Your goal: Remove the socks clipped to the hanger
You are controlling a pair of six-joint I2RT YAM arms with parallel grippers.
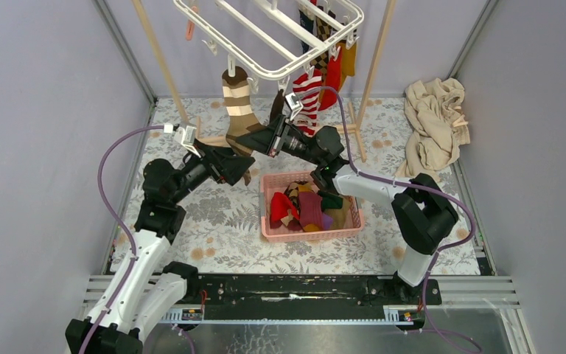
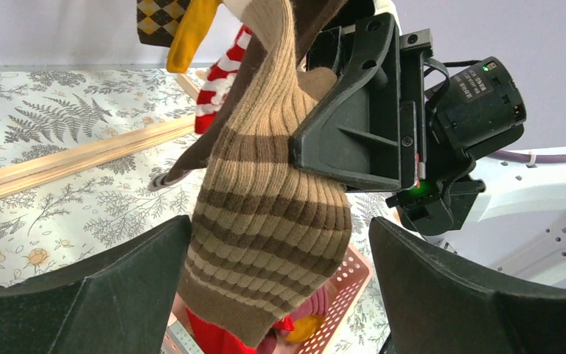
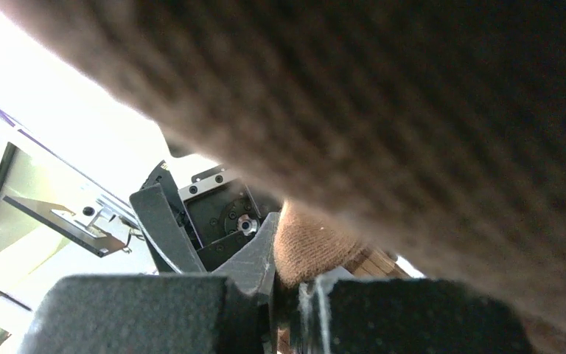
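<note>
A brown-and-tan striped sock (image 1: 237, 102) hangs by its top from a clip at the front of the white hanger (image 1: 254, 68). My right gripper (image 1: 245, 140) is shut on the side of this sock, pinching its brown knit (image 3: 311, 247). Below that grip the sock's striped foot (image 2: 265, 228) droops between the two fingers of my left gripper, which stands open around it. A dark brown sock (image 1: 276, 105) hangs just behind. Further right, a red-and-white striped sock (image 1: 307, 92), a red sock (image 1: 332, 81) and a mustard sock (image 1: 348, 59) hang from clips.
Below the hanger, a pink basket (image 1: 265, 232) holds several socks. A beige cloth (image 1: 435, 125) lies at the right wall. Wooden poles (image 1: 374, 63) rise at both sides of the hanger. The patterned floor left of the basket is clear.
</note>
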